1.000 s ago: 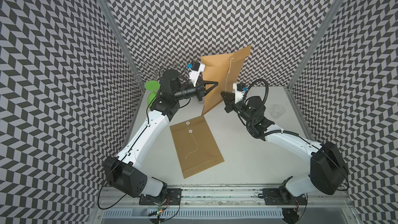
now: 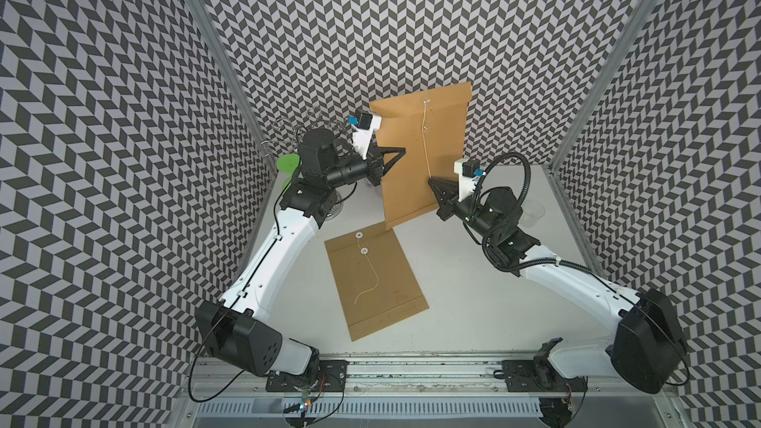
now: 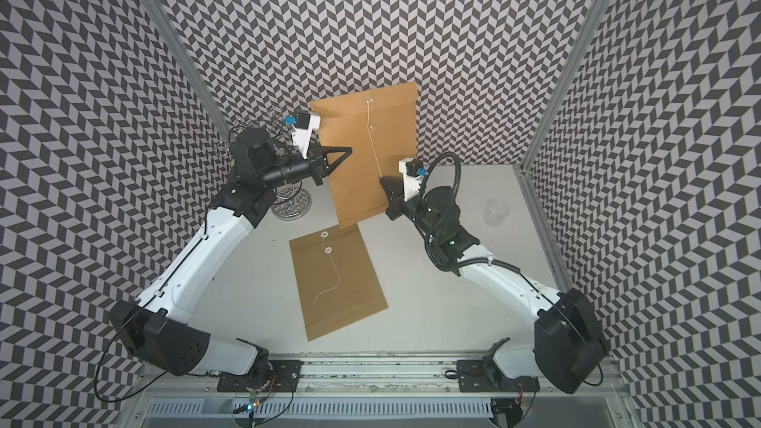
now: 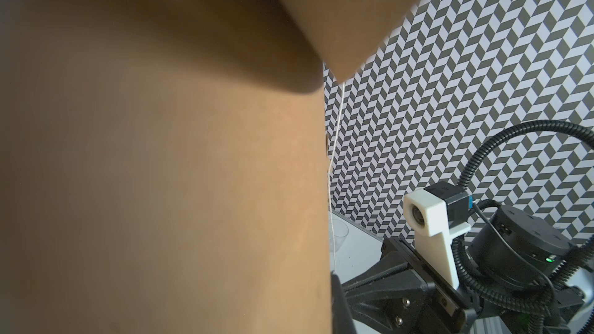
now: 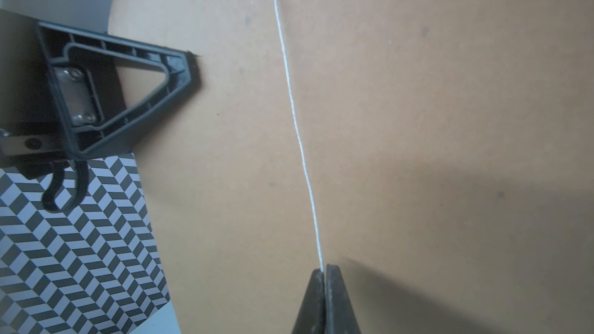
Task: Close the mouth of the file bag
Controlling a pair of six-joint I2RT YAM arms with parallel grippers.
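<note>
A brown file bag [image 2: 412, 166] is held upright above the table, its top flap showing one button with a white string [image 3: 372, 142] running down from it. My left gripper [image 3: 348, 152] is at the bag's left side, fingers against or near the card; the left wrist view is mostly blurred brown card. My right gripper is shut at the lower part of the string, which reaches down to its fingertips; whether it is pinched is unclear.
A second file bag [image 2: 376, 285] lies flat on the front table. A green object [image 2: 287, 164] and wire racks stand behind my left arm. A clear bowl [image 3: 497, 210] sits at the right. The front right table is clear.
Since a second ago the upright bag has swung to face the camera more squarely. My right gripper moved rightward; the left moved a little leftward.
</note>
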